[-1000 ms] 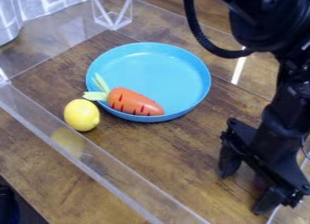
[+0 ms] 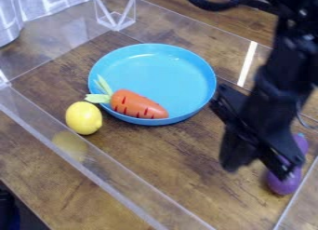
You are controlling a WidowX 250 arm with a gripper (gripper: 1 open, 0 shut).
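The black gripper (image 2: 255,145) hangs over the wooden surface at the right, blurred, its fingers pointing down; nothing shows held between them, though their spacing is unclear. Behind and below it lies a purple object (image 2: 285,182), partly hidden by the gripper. A blue plate (image 2: 174,71) holds a toy carrot (image 2: 137,104) with pale green tops. A yellow lemon (image 2: 84,118) lies outside the plate, to its lower left.
Clear plastic walls (image 2: 106,173) border the wooden work area. A white ribbed object (image 2: 6,15) stands at the upper left corner. Bare wood lies in the lower middle, left of the gripper.
The gripper has risen from low at the right and moved up and slightly left. The purple object now shows at the right. The plate, carrot and lemon are unmoved.
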